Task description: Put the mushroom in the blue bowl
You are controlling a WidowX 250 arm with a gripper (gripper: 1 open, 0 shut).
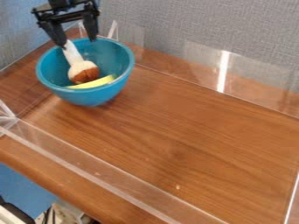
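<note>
In the camera view a blue bowl (124,59) stands at the far left corner of the wooden table. The mushroom (84,71), with a brown cap and white stem, lies inside it, cap down and stem leaning up toward the back left. Directly above the bowl's back rim is my black gripper (73,40), its fingers spread apart. The mushroom's stem top shows between them.
A yellow item (93,84) lies in the bowl beside the mushroom's cap. The wooden table (187,131) is bare to the right and front. Clear low walls edge it, with a grey textured wall behind.
</note>
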